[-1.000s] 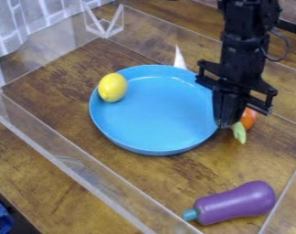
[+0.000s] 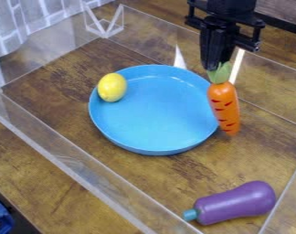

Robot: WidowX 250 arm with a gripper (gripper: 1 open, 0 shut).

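My gripper (image 2: 216, 64) is raised at the top right, shut, with the green top of an orange toy carrot (image 2: 224, 108) at its fingertips. The carrot hangs point down at the right edge of the blue plate (image 2: 151, 123). A yellow lemon (image 2: 111, 87) sits on the plate's left rim.
A purple toy eggplant (image 2: 232, 203) lies at the lower right. Clear walls enclose the wooden surface (image 2: 89, 183). A white pointed object (image 2: 180, 57) stands behind the plate. The lower middle of the surface is free.
My gripper has risen from beside the plate's right side, and the carrot, which lay on the wood under it, now hangs upright from the fingertips.
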